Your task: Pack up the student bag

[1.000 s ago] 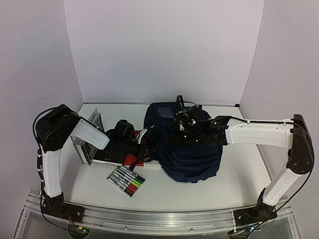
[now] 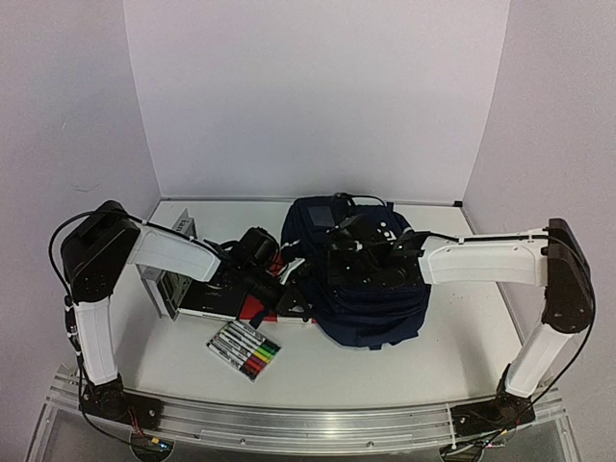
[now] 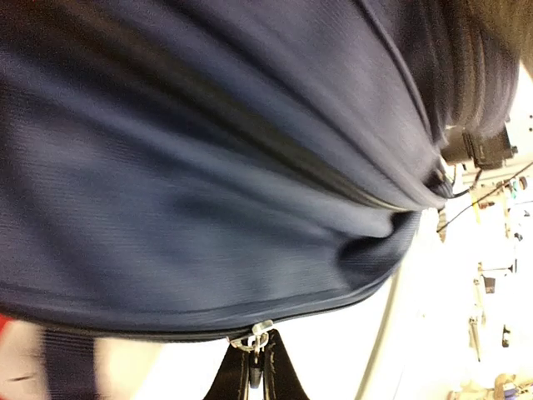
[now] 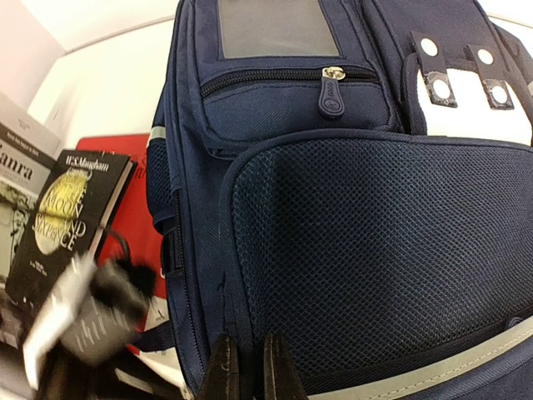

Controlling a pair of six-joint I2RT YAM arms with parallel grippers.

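Observation:
The navy student bag point(image 2: 375, 313) lies on the table right of centre, partly covered by the right arm. In the left wrist view, a metal zipper pull point(image 3: 257, 334) hangs at the lower edge of the bag's side. My left gripper is shut on this pull. From the right, my right gripper reaches to the bag's left front edge, its fingertips at the mesh pocket's border. Fabric shows between its fingers, but whether they pinch it is unclear. Black and red books point(image 2: 214, 300) lie left of the bag, partly under the left arm.
A set of coloured markers point(image 2: 243, 348) lies in front of the books. An upright grey book point(image 2: 173, 289) stands at the far left. Bare table point(image 2: 462, 332) shows right of the bag and along the front.
My right gripper has moved left across the bag, and the bag's top handle has shifted. My left gripper has moved slightly right and toward the front. Books and markers have stayed put.

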